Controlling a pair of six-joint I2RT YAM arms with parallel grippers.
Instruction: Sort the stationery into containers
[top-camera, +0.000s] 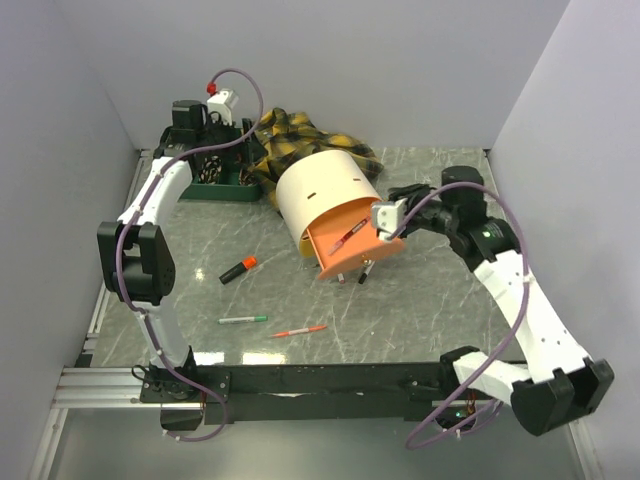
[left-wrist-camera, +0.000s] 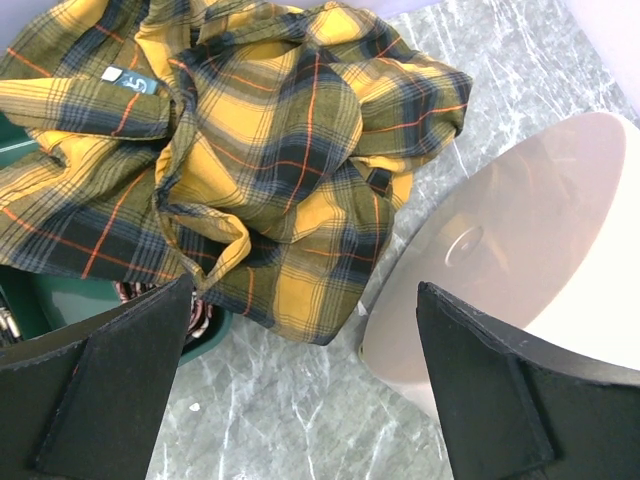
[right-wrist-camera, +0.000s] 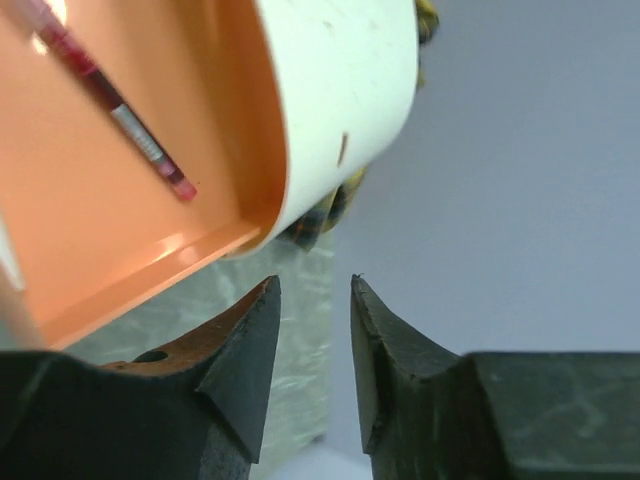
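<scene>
A red marker lies on the orange tray of the tipped cream cylinder container, also in the right wrist view. My right gripper is beside that tray, fingers part open and empty. My left gripper hangs open over the green bin and plaid cloth. On the floor lie a black marker with orange cap, a green marker and an orange marker. More markers lie just below the tray.
The cloth is heaped behind the container at the back. The marble surface is clear at front right. Walls stand at both sides and the back.
</scene>
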